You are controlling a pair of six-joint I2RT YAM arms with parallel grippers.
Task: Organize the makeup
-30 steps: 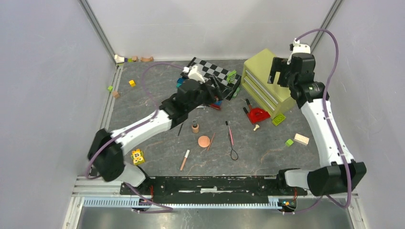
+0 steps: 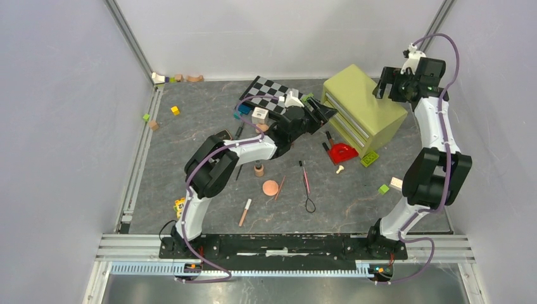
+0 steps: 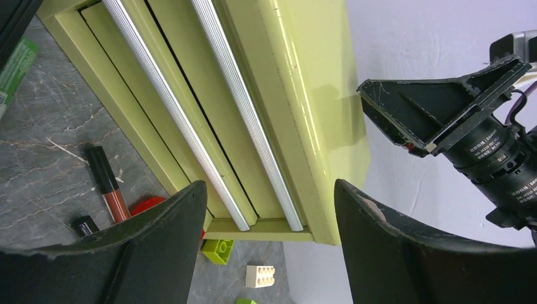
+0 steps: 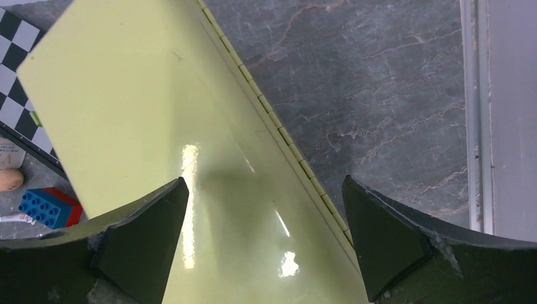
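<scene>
A pale green cabinet (image 2: 364, 104) stands at the back right, its two silver-edged drawer fronts (image 3: 249, 114) facing my left gripper (image 2: 320, 113), which is part open with nothing between its fingers. My right gripper (image 2: 386, 82) is open over the cabinet top (image 4: 158, 95). Makeup lies on the table: lipstick tubes (image 3: 106, 187), a pink compact (image 2: 270, 187), a nail bottle (image 2: 258, 169), brushes (image 2: 246, 212) and an eyelash-curler-like loop tool (image 2: 309, 204).
A red dustpan-like piece (image 2: 342, 152) lies before the cabinet, near green bricks (image 2: 369, 159). A checkered board (image 2: 272, 88) is at the back. The front middle table (image 2: 348, 202) is mostly bare.
Over the last second my left gripper moved right toward the drawer fronts, and my right gripper moved right over the cabinet top.
</scene>
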